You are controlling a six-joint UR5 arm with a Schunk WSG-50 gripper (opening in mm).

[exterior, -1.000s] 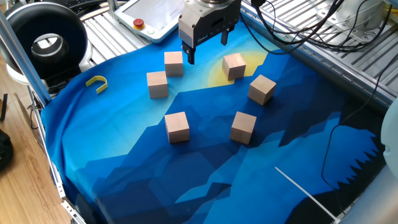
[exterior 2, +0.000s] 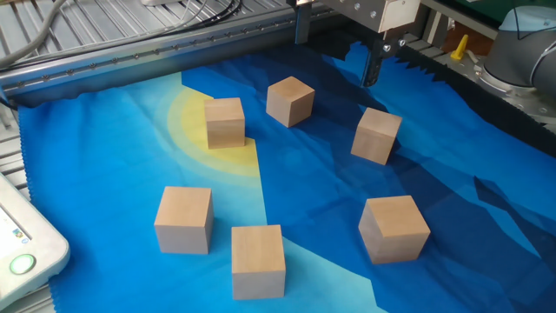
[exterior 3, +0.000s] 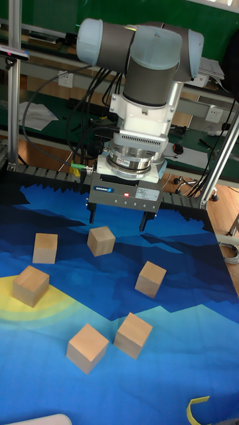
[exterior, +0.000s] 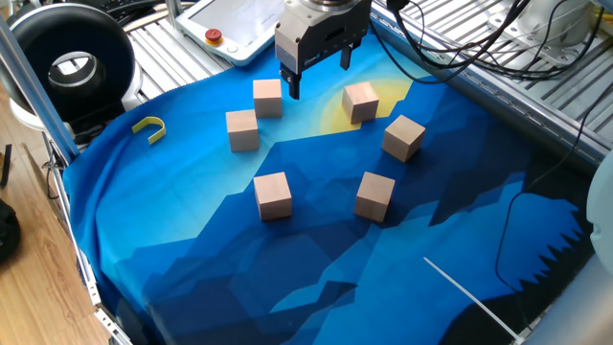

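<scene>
Several plain wooden cubes stand apart on a blue patterned cloth (exterior: 220,278), roughly in a ring. One cube (exterior: 360,102) sits on the cloth's yellow patch, with another cube (exterior: 403,138) close by. A pair, a cube (exterior 2: 184,219) and its neighbour cube (exterior 2: 258,261), stands at the near left in the second exterior view. On the darker blue part are two more, a cube (exterior 3: 101,242) and a cube (exterior 3: 151,278). My gripper (exterior: 320,79) hangs above the cloth, its two dark fingers wide apart. It is open, and nothing shows between the fingers (exterior 3: 91,212).
A yellow curved strip (exterior: 149,128) lies near the cloth's left edge. The teach pendant (exterior: 230,27) with its red button rests on the slatted table behind. A thin white stick (exterior: 469,295) and a black cable (exterior: 512,206) lie at the right. The cloth's front is clear.
</scene>
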